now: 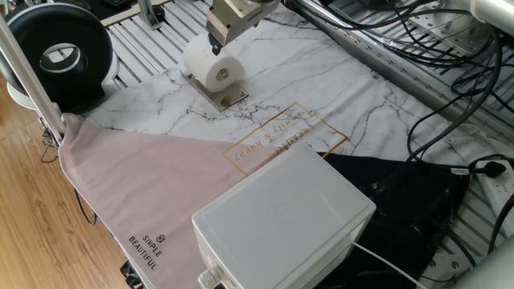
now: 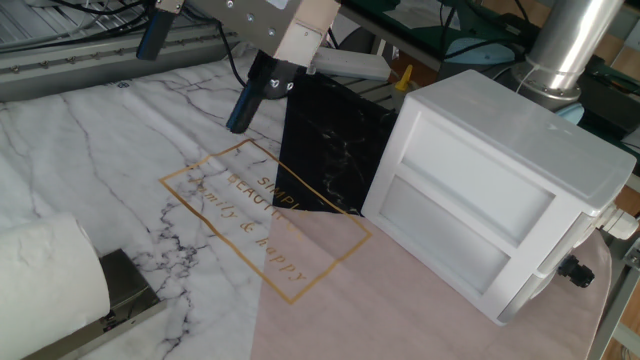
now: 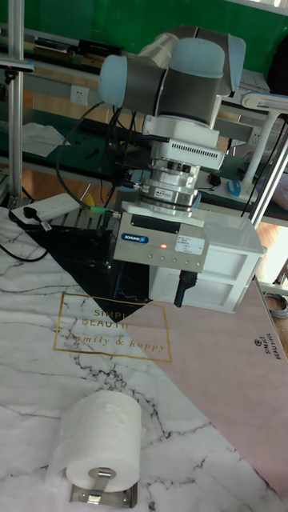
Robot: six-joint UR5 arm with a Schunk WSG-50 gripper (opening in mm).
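My gripper [image 2: 192, 92] hangs in the air above the cloth, its two dark fingers spread wide with nothing between them. In exterior view 3 its metal body [image 3: 162, 243] is well above the table, with one black finger [image 3: 183, 289] showing clearly. A white paper roll [image 1: 210, 64] lies on its side on a small metal holder [image 1: 233, 99] on the marbled part of the cloth. From exterior view 1 the gripper overlaps the top of the roll, but exterior view 2 shows them clearly apart. The white drawer box [image 2: 470, 190] stands on the cloth, its drawer fronts closed.
The cloth [image 1: 152, 177] is pink, black and marbled, and mostly bare between roll and box. A black ring-shaped object [image 1: 92, 60] stands at the left edge. Cables [image 1: 474, 88] and a power strip [image 3: 53, 206] lie along the far side.
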